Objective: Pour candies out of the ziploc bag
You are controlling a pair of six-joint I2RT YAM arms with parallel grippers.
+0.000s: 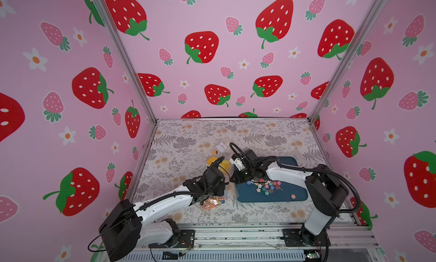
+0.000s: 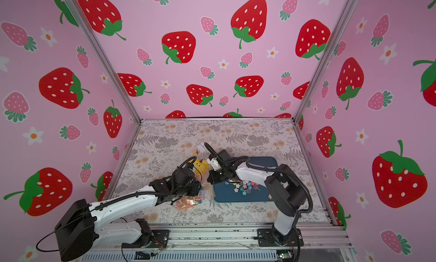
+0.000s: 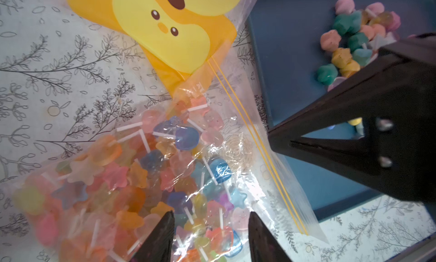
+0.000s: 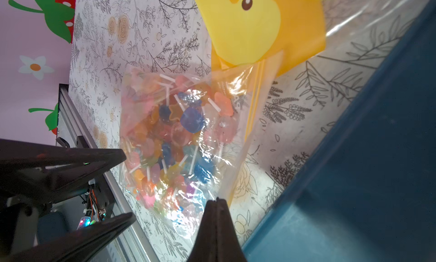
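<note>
The clear ziploc bag (image 3: 181, 171) full of colourful candies lies flat on the table left of a blue tray (image 1: 297, 196). Its yellow seal strip (image 3: 258, 144) runs along the side facing the tray. My left gripper hovers above the bag, its fingers apart and nothing visibly between them. Over the bag's seal side, close to the tray's edge, my right gripper is shut with nothing showing between its fingertips. Whether either gripper touches the bag is hard to tell. Loose candies (image 3: 358, 44) rest in the tray.
A yellow chick-printed bag (image 3: 181, 39) lies just behind the candy bag, touching or overlapping its corner. The two arms stand close together over the bag. Bare table (image 1: 177, 148) stretches at the back left.
</note>
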